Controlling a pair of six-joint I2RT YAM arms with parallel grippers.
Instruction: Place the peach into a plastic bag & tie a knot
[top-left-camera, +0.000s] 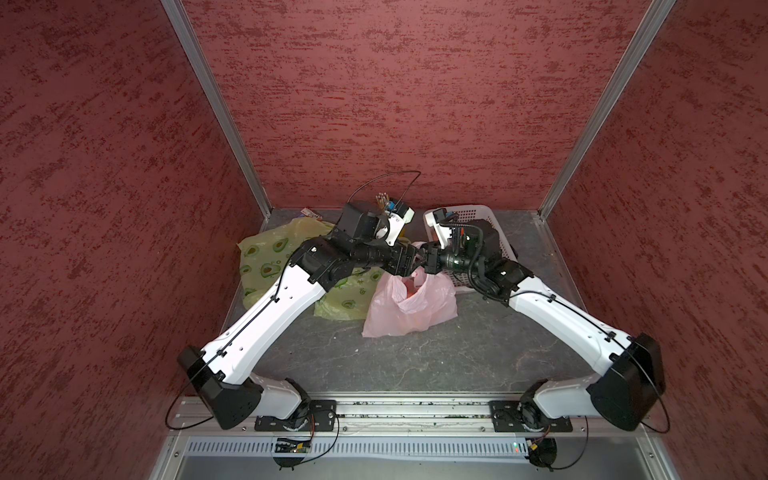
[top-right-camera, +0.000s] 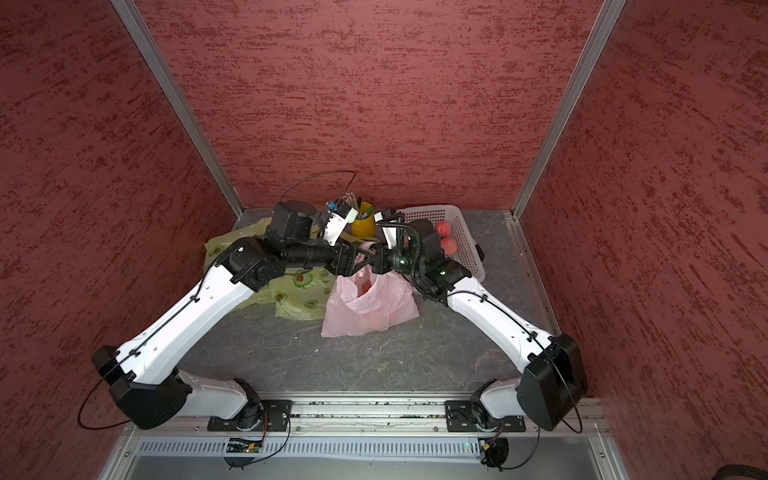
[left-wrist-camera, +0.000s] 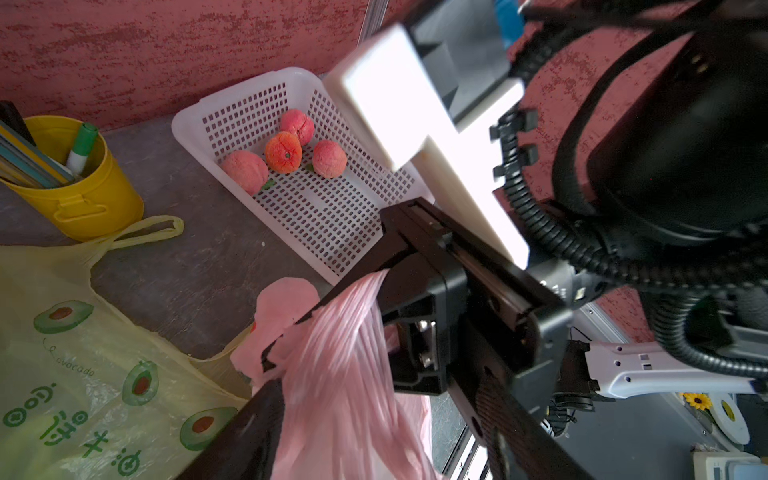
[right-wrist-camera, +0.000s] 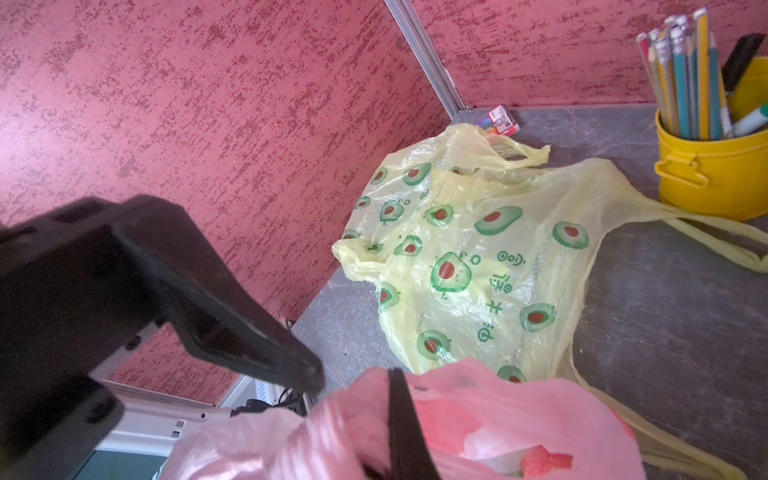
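Observation:
The pink plastic bag stands on the table in front of both grippers, its mouth part open. Something red, likely a peach, shows inside it in the right wrist view. The bag's bunched upper part runs up to my right gripper and lies over its fingers. That gripper is shut; whether plastic is pinched between its tips is hidden. My left gripper is open, its fingers spread on either side of the bunched plastic in the left wrist view. The two grippers stand close together above the bag.
A white basket with several peaches stands behind the right arm. A yellow bag with avocado prints covers the left of the table. A yellow pencil bucket is at the back. The front of the table is clear.

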